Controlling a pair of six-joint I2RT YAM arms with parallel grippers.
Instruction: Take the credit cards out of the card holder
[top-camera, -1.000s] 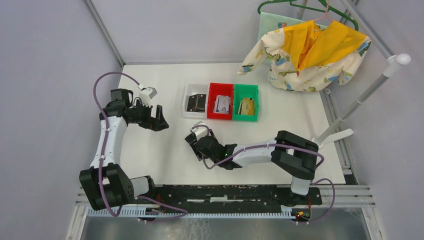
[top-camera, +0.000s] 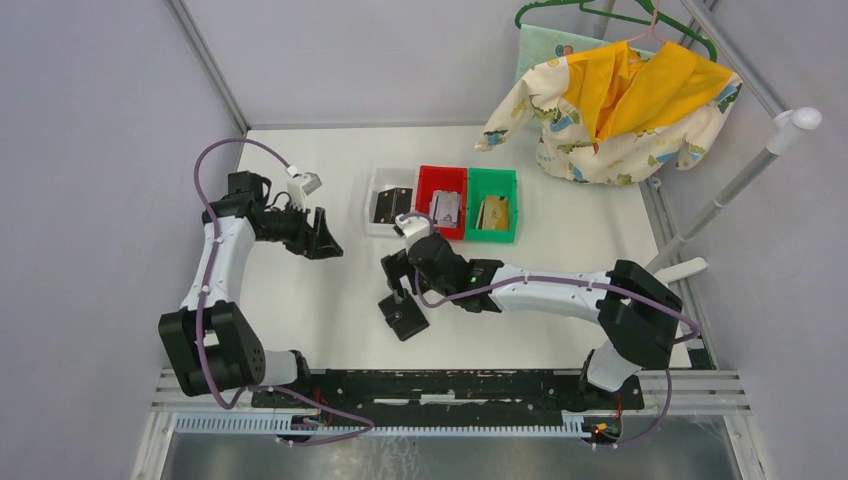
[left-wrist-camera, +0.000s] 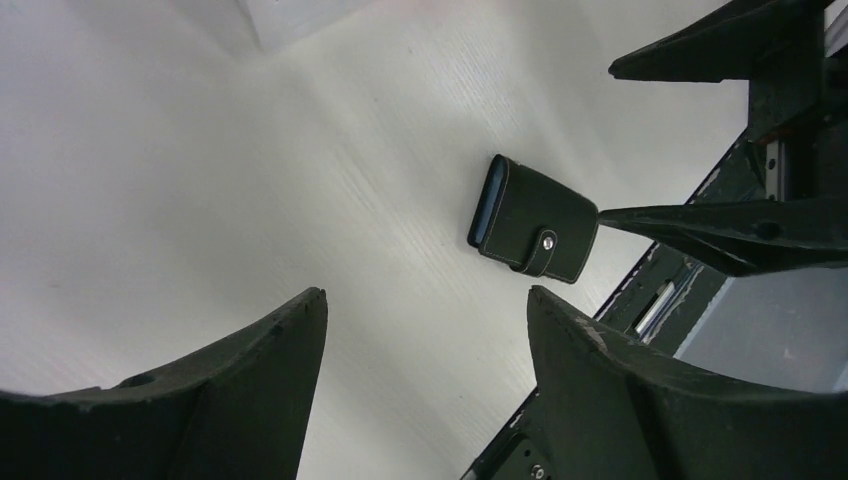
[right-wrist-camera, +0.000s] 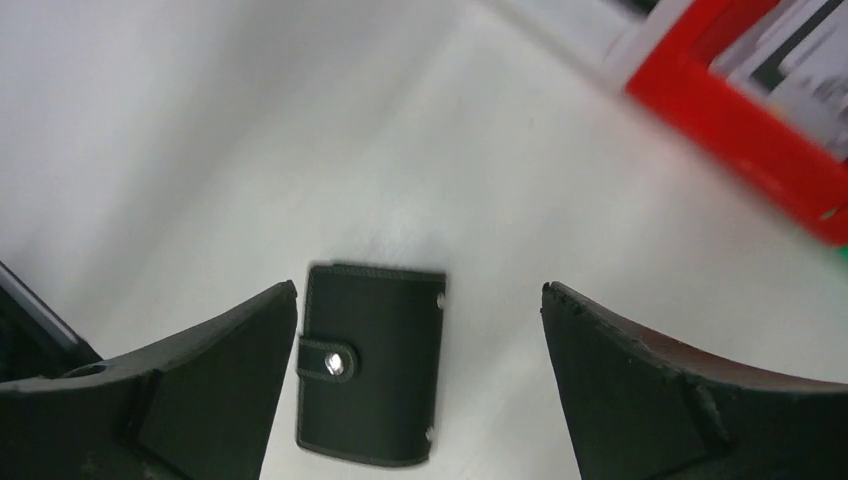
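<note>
The black card holder (top-camera: 404, 316) lies flat on the white table, front of centre. Its strap is snapped down over one edge, and a bluish layer shows along another edge of the holder (left-wrist-camera: 535, 215) in the left wrist view. I see no separate card out on the table. My right gripper (top-camera: 393, 280) is open just above and behind the holder; in its own view the holder (right-wrist-camera: 370, 360) appears below and between the fingers, not gripped. Off to the left, my left gripper (top-camera: 328, 232) stands part open, empty, well away from the holder.
Behind the holder stand a white bin (top-camera: 373, 222), a red bin (top-camera: 440, 233) and a green bin (top-camera: 490, 236), each with flat items inside. A patterned garment (top-camera: 620, 110) hangs at the back right. The table's left front area is clear.
The right gripper has come up off the holder, which was mostly hidden beneath it and now lies in plain view. The left gripper has shifted only slightly, and its fingers stand closer together.
</note>
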